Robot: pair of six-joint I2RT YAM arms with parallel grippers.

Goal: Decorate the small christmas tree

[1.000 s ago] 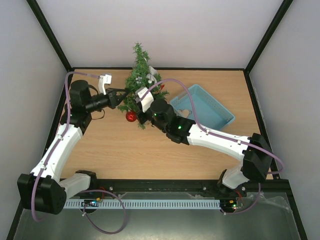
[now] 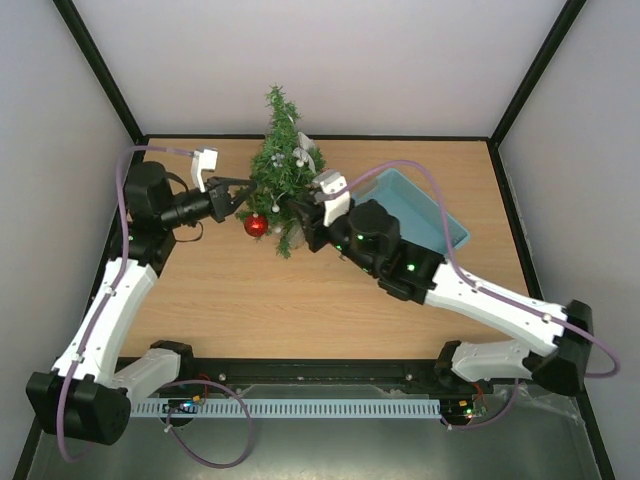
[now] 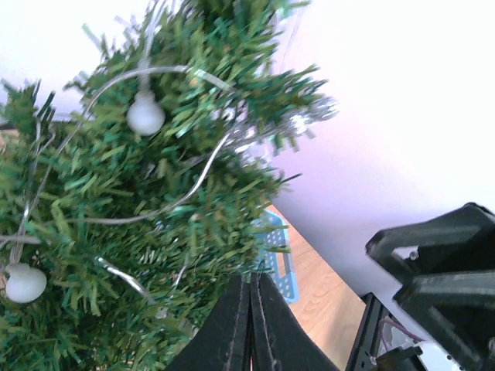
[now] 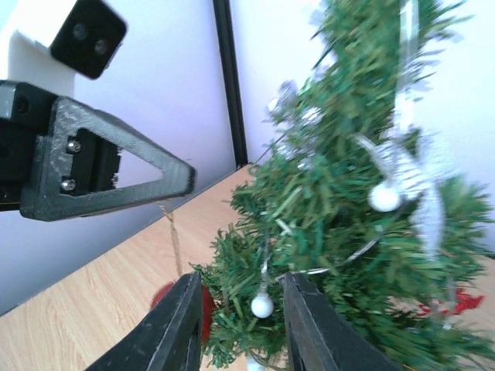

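Note:
A small green tree (image 2: pixel 278 165) stands at the back of the table, wound with wire bearing white bulbs (image 3: pixel 145 114). At its lower left, a shiny red ball (image 2: pixel 256 226) hangs by a thin brown string (image 4: pixel 173 239) running up to my left gripper (image 2: pixel 250 190), which is shut on that string. The left wrist view shows those fingers (image 3: pixel 267 332) together against the branches; the string is not visible there. My right gripper is open at the tree's front, its fingers apart with only branches and a white bulb behind the gap.
A light blue basket (image 2: pixel 452 226) stands right of the tree, partly covered by the right arm. Something red (image 4: pixel 460 301) and a silvery-white bow (image 4: pixel 421 182) are on the tree. The front of the table is clear.
My right gripper has moved right and come apart, its arm now covering part of the basket. The left gripper has shifted slightly left, the red ball slightly up and left with it.

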